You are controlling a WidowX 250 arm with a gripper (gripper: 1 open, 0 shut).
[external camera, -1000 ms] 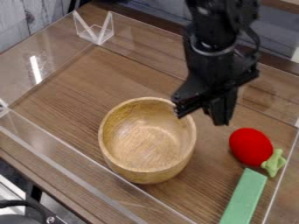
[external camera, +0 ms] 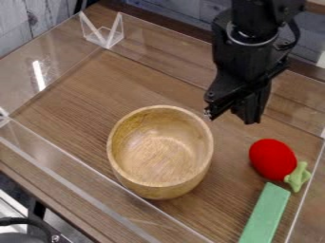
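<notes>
My black gripper hangs over the upper right of the table, its fingers pointing down, apart from the objects below; whether it is open or shut is hard to tell. A wooden bowl sits lower centre. To its right lie a red object with a light green part at its side and a green block near the bottom edge.
A clear acrylic V-shaped stand stands at the back left. Otherwise the left and upper middle of the wooden table are clear. A dark object shows at the bottom-left corner.
The gripper was slightly lower and nearer the bowl about a second ago. The objects have not moved.
</notes>
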